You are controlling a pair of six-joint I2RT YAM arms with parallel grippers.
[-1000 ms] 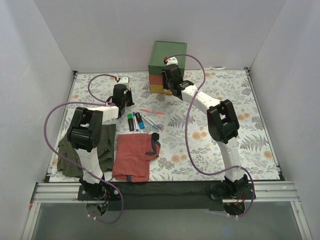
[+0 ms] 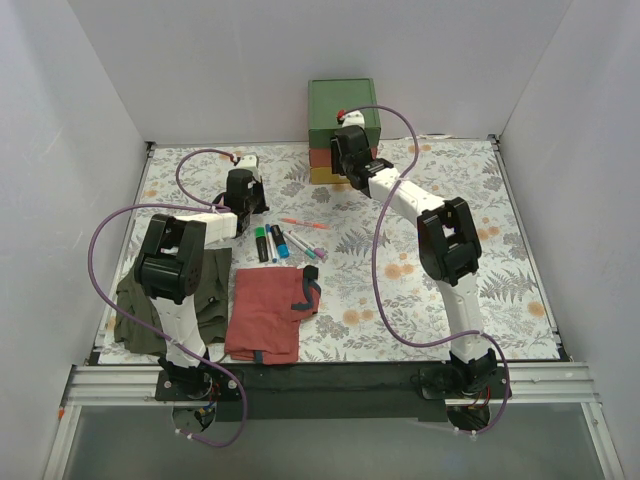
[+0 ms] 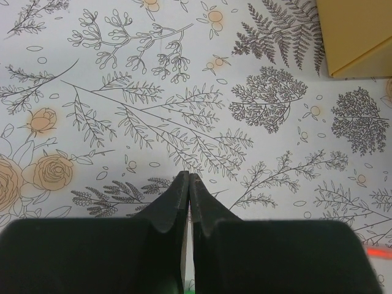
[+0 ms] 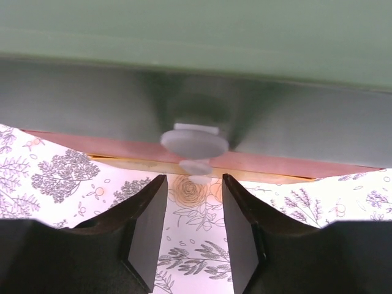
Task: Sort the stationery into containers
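A drawer stack with a green top (image 2: 342, 103), a red layer (image 4: 288, 162) and a yellow layer (image 2: 322, 175) stands at the back. Pale round knobs (image 4: 195, 144) stick out of its front. Facing them at close range, my right gripper is open, fingers apart, and no grip on a knob shows. My left gripper is shut and empty over the patterned table. Near it lie an orange pen (image 2: 305, 223), a green-capped marker (image 2: 262, 245), a blue-capped marker (image 2: 279, 241) and several slim pens (image 2: 301, 245).
Folded red cloth (image 2: 264, 308) lies at the front centre, with dark green cloth (image 2: 212, 300) left of it, under my left arm. The table's right side (image 2: 500, 270) is free apart from my right arm.
The drawer stack has shifted slightly right and turned straighter, and my right gripper has moved a little right with it. The left arm and the stationery have stayed put.
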